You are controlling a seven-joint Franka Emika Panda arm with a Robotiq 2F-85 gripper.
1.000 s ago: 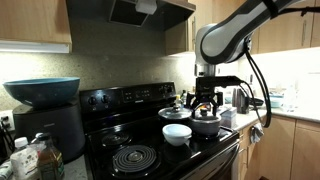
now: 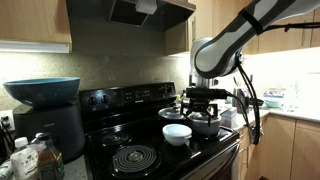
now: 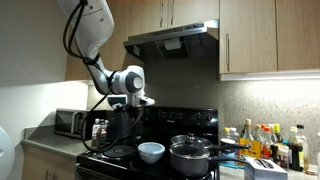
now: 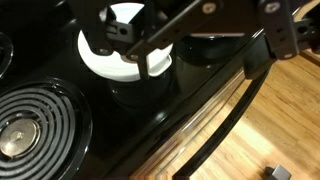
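Note:
My gripper (image 3: 133, 104) hangs open above the stove, its fingers pointing down. In the wrist view, a white bowl (image 4: 100, 62) shows beneath the dark fingers, which hide part of its rim. Whether the fingers touch it cannot be told. From the first exterior side, that bowl (image 2: 177, 134) rests on the black stovetop, and the gripper (image 2: 205, 97) appears above and to its right, in front of a lidded pot. The silvery pot (image 3: 188, 160) stands beside the bowl with its lid on.
A bare coil burner (image 2: 135, 159) lies left of the bowl. Several bottles (image 3: 270, 143) line the counter right of the stove. A large blue bowl (image 2: 44, 91) sits on a black appliance at the left. Wooden floor (image 4: 265, 125) shows beyond the oven handle.
Over the last second the arm has shifted a little left and lower in exterior view 1. The bowl and the pot stay where they were.

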